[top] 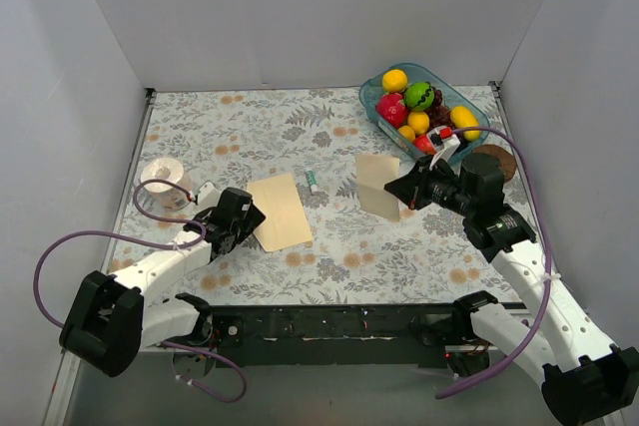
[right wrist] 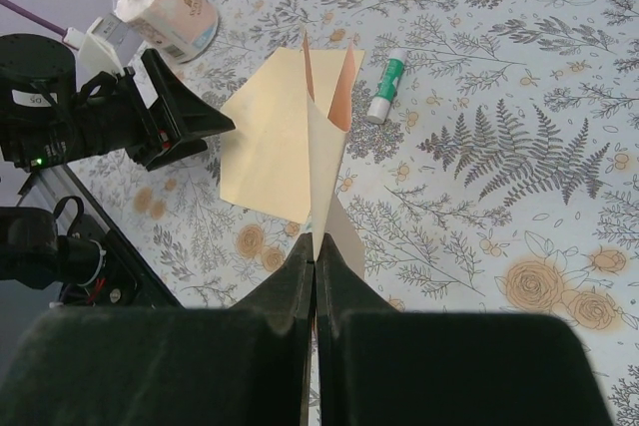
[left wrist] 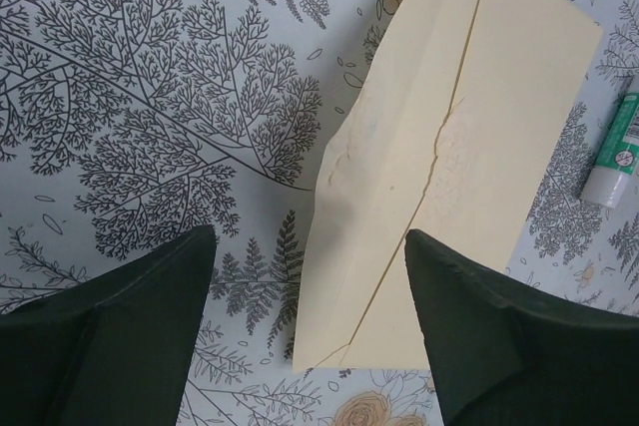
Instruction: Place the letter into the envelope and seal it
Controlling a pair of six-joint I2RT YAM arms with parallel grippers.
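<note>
A cream envelope lies flat on the patterned cloth. In the left wrist view the envelope shows a wavy, slightly raised left side and a long seam down its length. My left gripper stands open at the envelope's left edge; its fingers are wide apart, with nothing pinched between them. To the right, my right gripper is shut on the folded cream letter. Held up by its lower edge, the letter has its folded leaves spread a little at the far end. The letter is clear of the envelope.
Between envelope and letter lies a green-and-white glue stick. A paper roll stands at the left. At the back right is a teal basket of fruit, with a brown round object beside it. The back middle of the cloth is free.
</note>
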